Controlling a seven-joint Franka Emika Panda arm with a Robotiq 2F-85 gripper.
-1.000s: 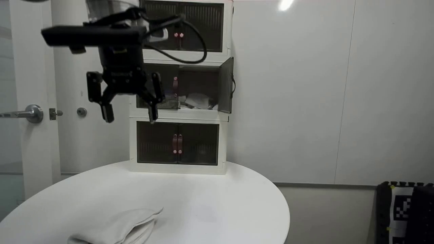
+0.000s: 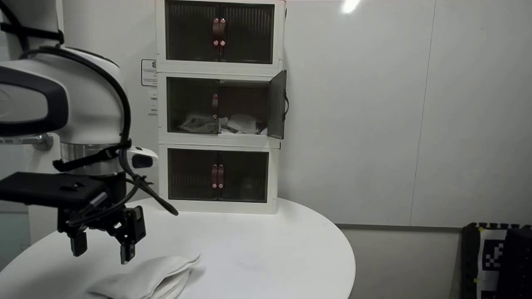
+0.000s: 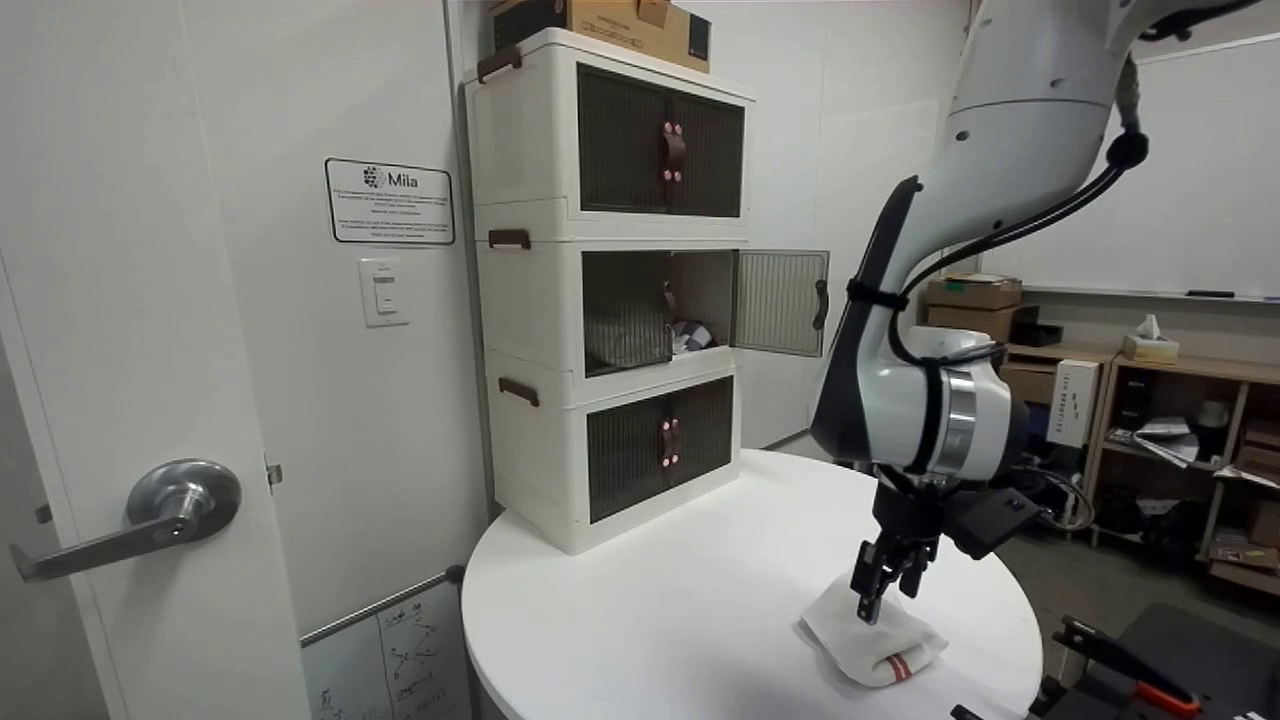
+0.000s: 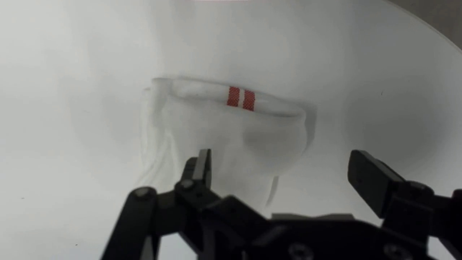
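A folded white cloth lies on the round white table, near its front edge in exterior view 1. Two red stripes mark one edge of the cloth in the wrist view. My gripper is open above the table, its fingers spread and empty. Seen from the wrist, the left finger overlaps the cloth while the right finger is over bare table. In exterior view 2 the gripper appears over the cloth; whether a fingertip touches it I cannot tell.
A stack of three white cabinets stands at the table's back. The middle one's right door is swung open, with white cloth inside. The table's right part is clear. A door handle is at the far left in exterior view 2.
My gripper has come down and leftward in exterior view 1, from in front of the cabinets to low above the table, staying open. The cloth and cabinet door look unmoved.
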